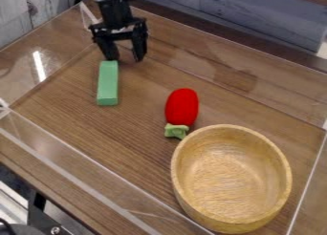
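My gripper [121,40] stands open at the top left, above a wooden surface [76,153], its dark fingers pointing down. Below it lies a green rectangular block [107,83], with nothing held. A red rounded object [182,107] lies right of centre, with a small green piece [175,130] at its lower end.
A large yellow bowl [230,179] fills the lower right. The left side, the centre and the upper right of the wooden surface are mostly clear. Dark objects show at the lower-left corner.
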